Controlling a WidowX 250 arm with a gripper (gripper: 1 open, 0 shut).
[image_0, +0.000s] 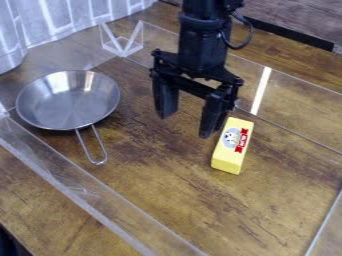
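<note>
My gripper hangs from the top centre over the bare wood, its two dark fingers wide apart with nothing between them. A yellow box with a small picture and red marks lies just below and right of the right finger. A grey metal pan with a wire handle rests at the left, apart from the gripper.
The wooden table is clear in front and at the right. A small white wire-like object stands at the back left. Clear strips run along the table's left and right sides.
</note>
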